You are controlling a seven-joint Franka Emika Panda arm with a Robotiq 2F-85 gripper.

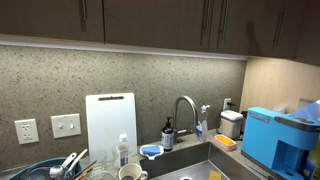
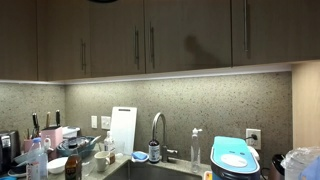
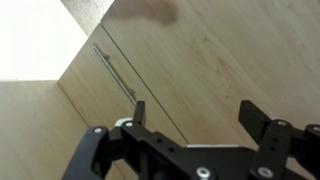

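Note:
My gripper stands open in the wrist view, its two black fingers wide apart and nothing between them. Before it are pale wood cabinet doors. A slim metal bar handle runs slantwise on one door, up and left of the left finger, apart from it. In exterior view 1 the upper cabinets look dark and closed. Exterior view 2 has the same closed row, with upright handles. No gripper is recognisable in either exterior view.
Below the cabinets are a sink with a curved faucet, a white cutting board, a soap bottle and a blue machine. Cups and a clear bottle crowd the counter left of the sink.

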